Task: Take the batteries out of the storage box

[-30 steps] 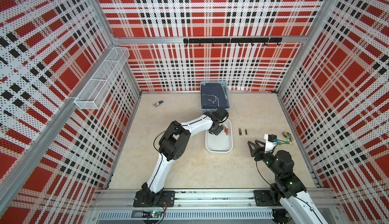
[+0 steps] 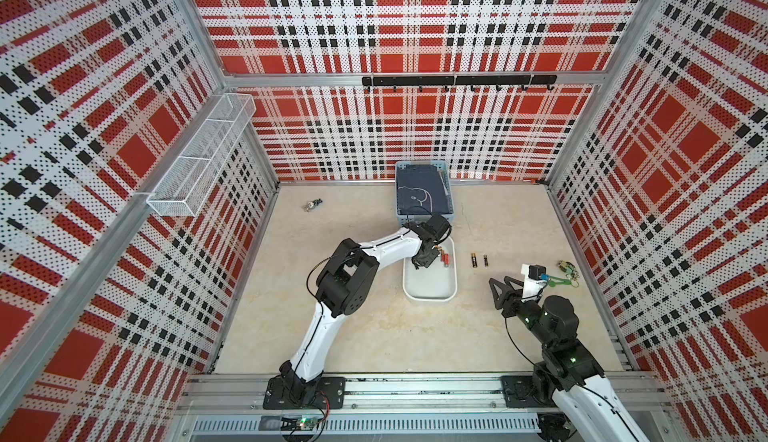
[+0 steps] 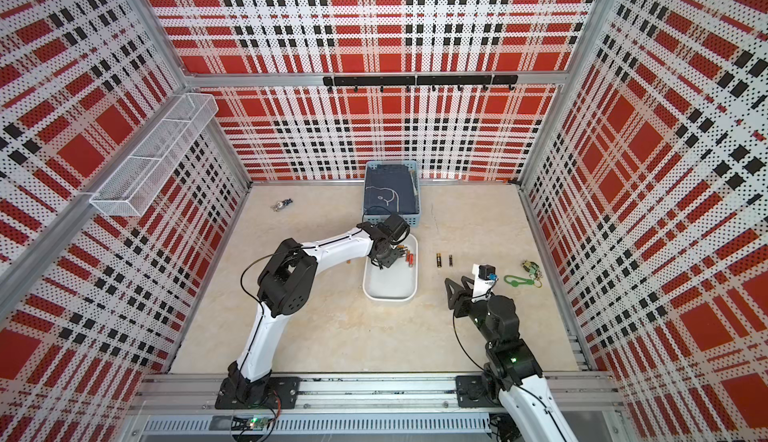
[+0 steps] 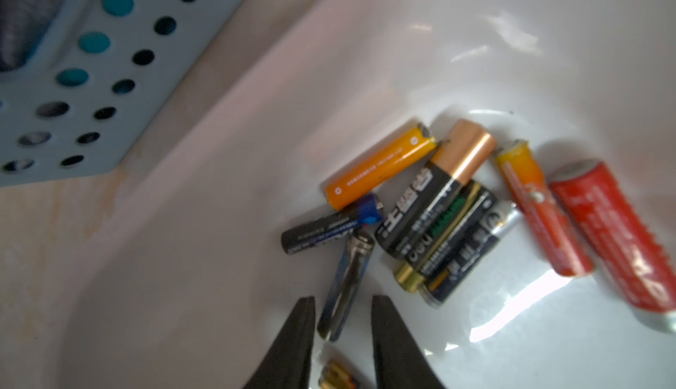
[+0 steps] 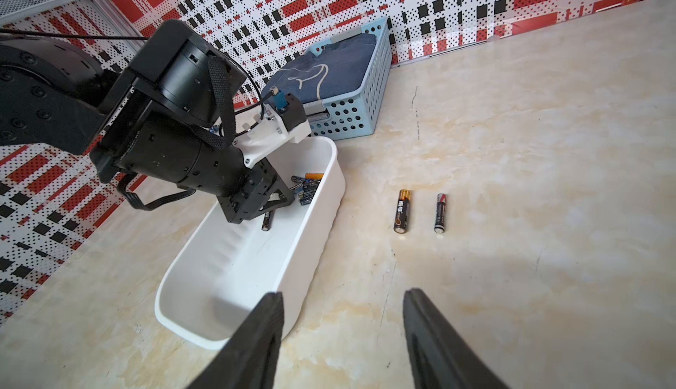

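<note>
In the white storage box [image 3: 390, 288], several loose batteries lie at the far end. The left wrist view shows an orange battery [image 4: 380, 167], a black-and-copper one [image 4: 436, 188], a thin dark one [image 4: 345, 283] and a large red one [image 4: 612, 234]. Inside the box, my left gripper is part open, pointing down. The gold end of another battery [image 4: 336, 376] shows between its fingers, low in that view; whether they touch it, I cannot tell. Right of the box stands my right gripper, open and empty. Two batteries, one larger [image 5: 402, 211], one smaller [image 5: 440, 213], lie on the table.
Close behind the box sits a blue basket [image 2: 425, 190] with dark cloth. Green-corded keys [image 3: 524, 279] lie at the right, and a small object [image 2: 313, 204] at the far left. Bare tabletop surrounds the two loose batteries.
The white box has shifted slightly left over the last second, with the batteries in it. My left gripper has barely moved, and the right arm stays about where it was.
</note>
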